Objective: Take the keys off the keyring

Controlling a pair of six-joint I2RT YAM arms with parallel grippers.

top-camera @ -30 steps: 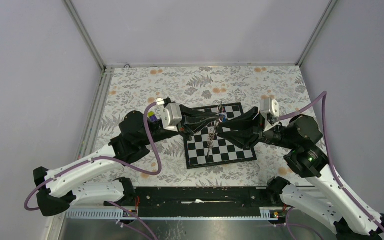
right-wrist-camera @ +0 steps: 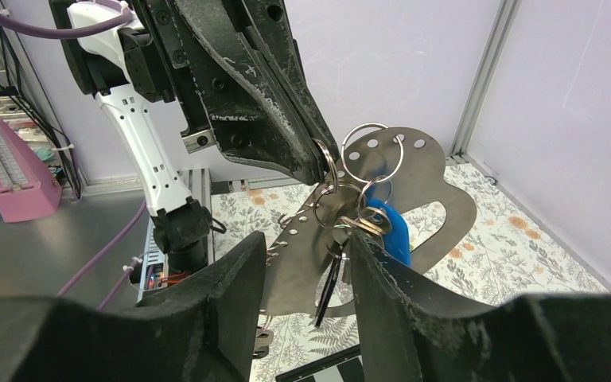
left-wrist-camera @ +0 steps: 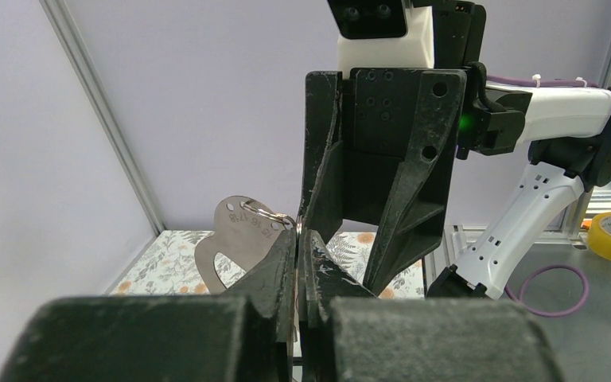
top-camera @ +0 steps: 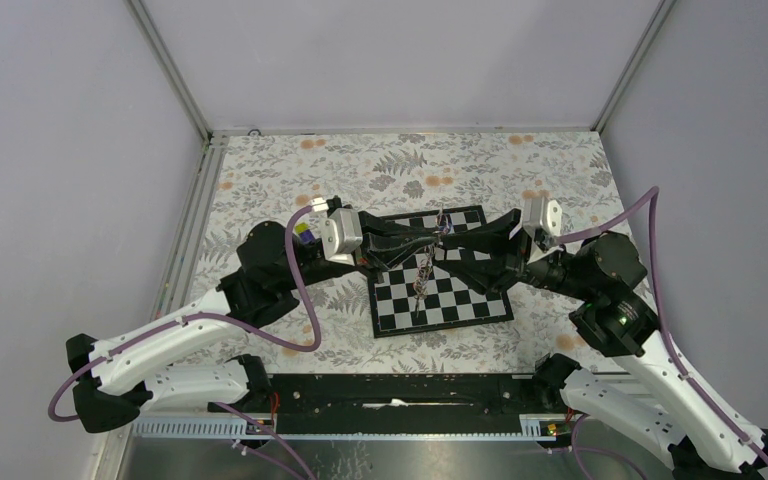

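A flat grey metal plate (right-wrist-camera: 430, 175) with holes and a handle-like cutout hangs in the air, with several split rings along it. My left gripper is shut on one thin metal ring near the plate's top; that ring also shows at the fingertips in the left wrist view. Linked rings below it carry a blue-headed key (right-wrist-camera: 395, 229) and a dark narrow piece (right-wrist-camera: 329, 290). My right gripper is open close to this cluster, one finger (right-wrist-camera: 243, 274) left of the dark piece, the other (right-wrist-camera: 366, 267) overlapping the lower rings. Contact cannot be told.
Under the grippers lies a black-and-white checkered board (top-camera: 440, 308) on a floral-patterned surface (top-camera: 290, 180). The two arms meet nose to nose, leaving little room between them. A small yellow and blue object (top-camera: 304, 232) sits partly behind the left arm.
My right gripper's upper finger has come toward the back, up to the hanging rings. The plate's upper end has shifted slightly. My left arm stays put.
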